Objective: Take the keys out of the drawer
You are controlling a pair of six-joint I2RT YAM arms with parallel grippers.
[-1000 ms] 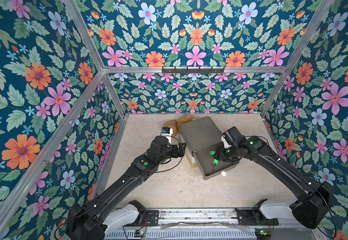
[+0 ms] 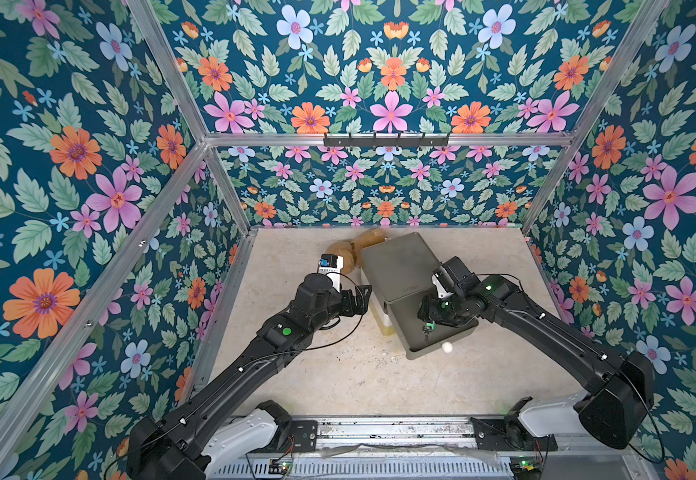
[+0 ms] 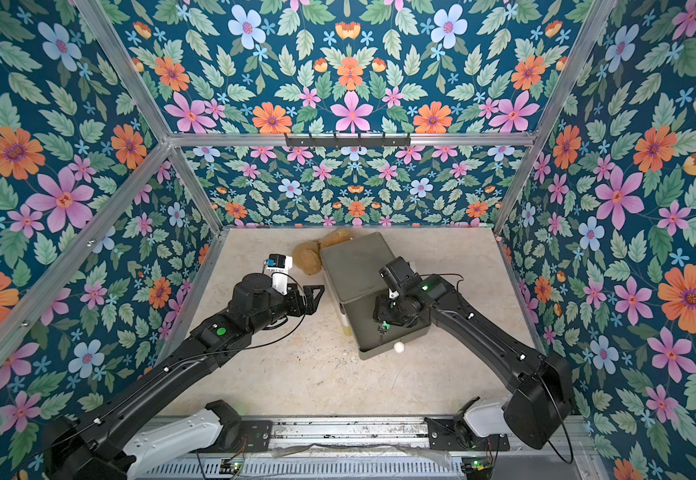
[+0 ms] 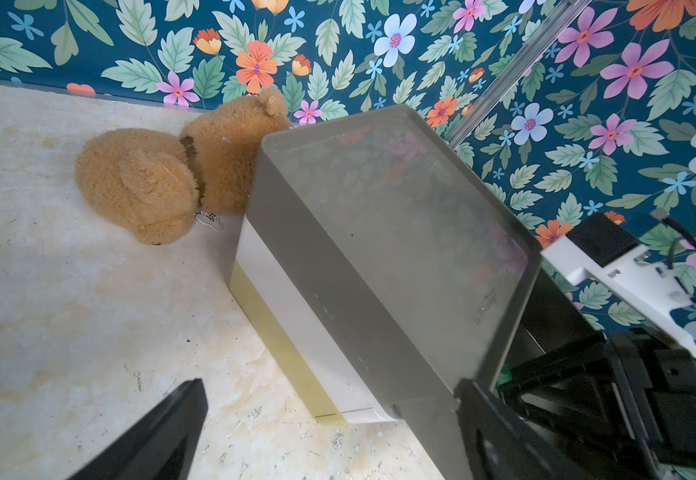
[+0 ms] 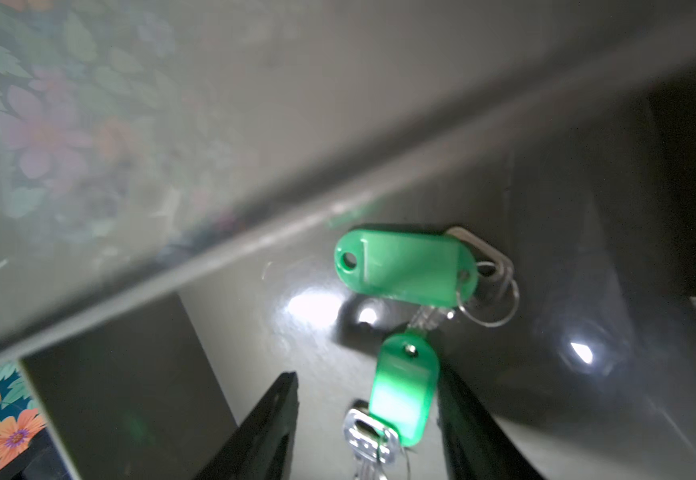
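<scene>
The grey drawer [image 2: 413, 334] is pulled out of its box. Inside it, in the right wrist view, lie two sets of keys: one green key tag [image 5: 415, 264] lies crosswise near a metal ring, and a second green key tag [image 5: 403, 388] with keys [image 5: 370, 436] lies below it. My right gripper is open over the drawer, with its fingers on either side of the second tag and no visible grip on it. To the left of the box my left gripper stands open and empty, its fingers [image 4: 168, 428] spread wide.
The box's grey top [image 4: 395, 216] rises behind the drawer. A brown plush toy [image 4: 144, 180] lies against the box's far left side. A white ball-like spot [image 2: 447, 347] shows by the drawer's front right. Front and left table areas are mostly clear.
My right gripper has moved left over the drawer and now covers most of the green tags in the top left view. The left arm has shifted only slightly.
</scene>
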